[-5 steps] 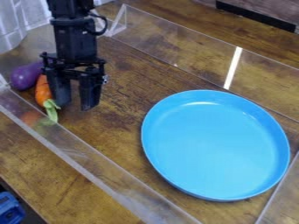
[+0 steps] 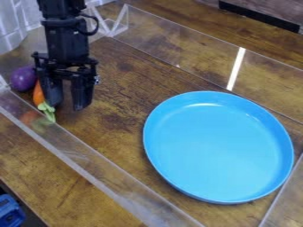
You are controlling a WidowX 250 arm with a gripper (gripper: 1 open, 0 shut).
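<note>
My black gripper is low over the wooden table at the left, its dark fingers down beside an orange carrot with a pale green top. The carrot is partly hidden behind the gripper; whether the fingers hold it or how wide they stand is unclear. A purple vegetable, perhaps an eggplant, lies behind the carrot near the left wall.
A large blue plate takes up the right of the table. Clear plastic barriers border the workspace. A blue object sits at the lower left corner. Bare wood lies between gripper and plate.
My gripper has shifted slightly left, covering more of the carrot. The plate is unchanged.
</note>
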